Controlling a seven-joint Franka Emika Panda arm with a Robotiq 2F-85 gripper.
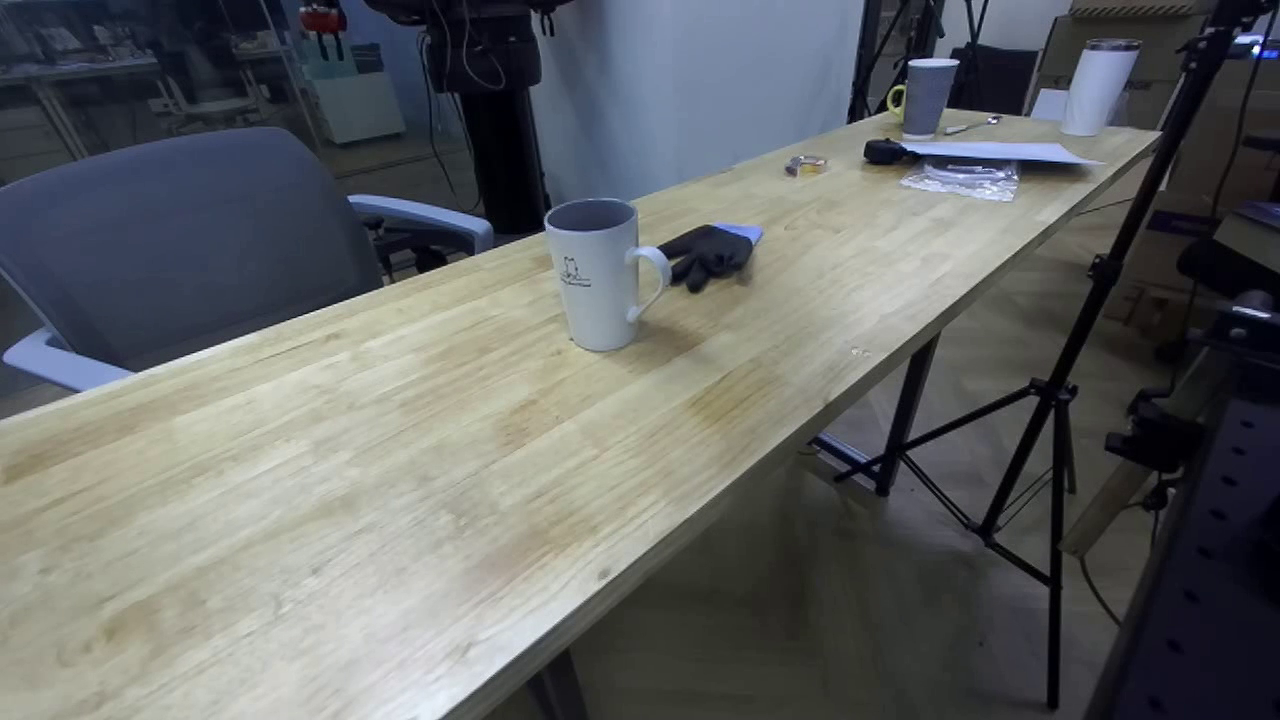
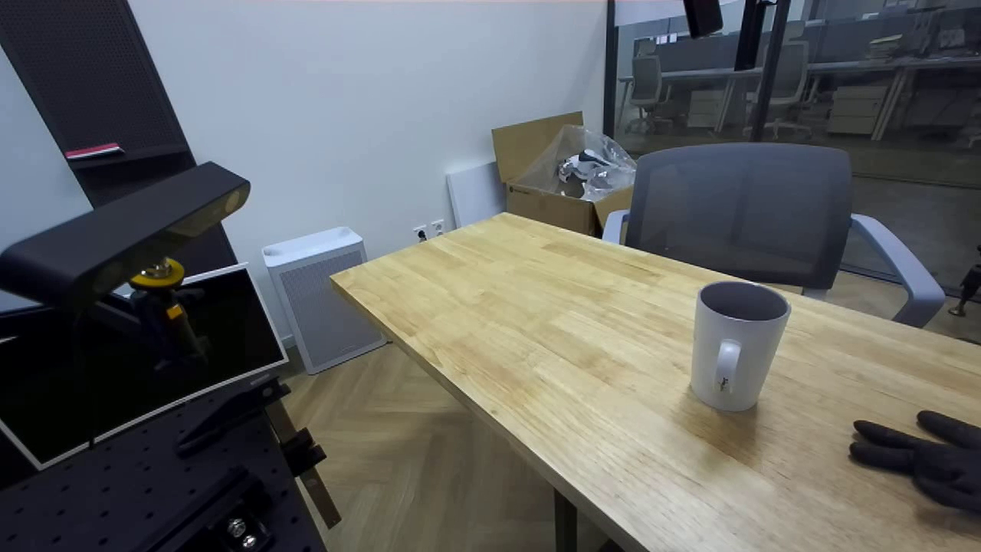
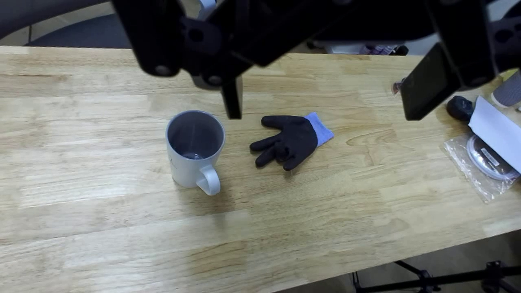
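Observation:
A tall white mug with a grey inside and a small dark drawing stands upright on the wooden table. In the wrist view the mug is at left of centre, its handle toward the lower right. To its right lies a black glove with a blue cuff, flat on the table and apart from the mug. My gripper is above the table, open, with a wide empty gap between its fingertips. The glove shows in that gap, below the fingers. Neither exterior view clearly shows the gripper.
Toward the table's far end are a grey cup, a white tumbler, a paper sheet, a clear plastic bag and a tape roll. An office chair adjoins the long edge. Bare table surrounds the mug.

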